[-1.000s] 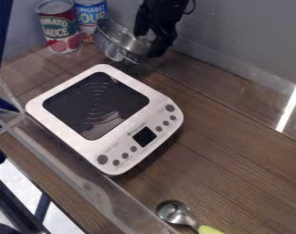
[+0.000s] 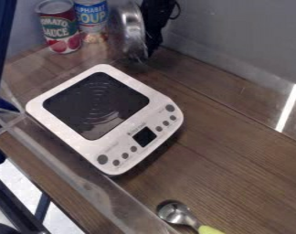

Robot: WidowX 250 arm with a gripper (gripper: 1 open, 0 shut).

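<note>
A white induction cooktop [image 2: 104, 117] with a black plate and buttons sits on the wooden counter. Behind it, at the top, a shiny metal pot [image 2: 131, 35] stands tilted on edge, its side toward the camera. My black gripper [image 2: 153, 37] is at the pot's right, largely hidden behind it; whether its fingers are open or shut cannot be seen.
A tomato sauce can [image 2: 60, 29] and a soup can [image 2: 92, 16] stand at the back left. A scoop with a yellow handle [image 2: 177, 214] lies at the front. The counter's right side is clear. A clear barrier runs along the left edge.
The metal pot has tipped further toward vertical and shifted. My gripper has moved slightly left behind it.
</note>
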